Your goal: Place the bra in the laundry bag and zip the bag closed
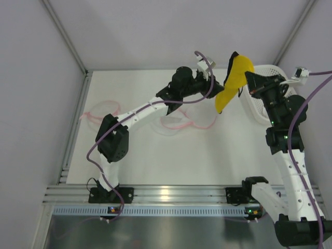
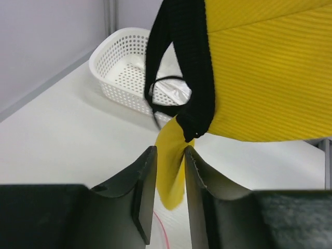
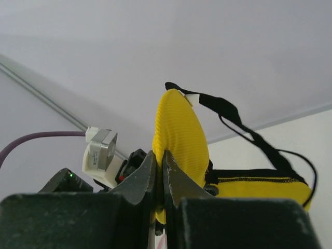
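The yellow bra (image 1: pixel 240 75) with black straps hangs in the air between my two arms. My right gripper (image 1: pixel 248 79) is shut on an edge of a yellow cup; in the right wrist view the fabric (image 3: pixel 179 132) rises from between the fingertips. My left gripper is part open at the bra's other side. In the left wrist view a yellow cup end (image 2: pixel 169 194) shows in the gap between the fingers, and whether they touch it is unclear. The laundry bag, clear mesh with pink trim (image 1: pixel 191 123), lies flat on the table, partly behind the left arm.
A white perforated basket (image 1: pixel 254 110) stands at the table's back right, close to the right gripper. More pink-trimmed mesh (image 1: pixel 104 111) lies at the left. The front middle of the white table (image 1: pixel 171 161) is clear.
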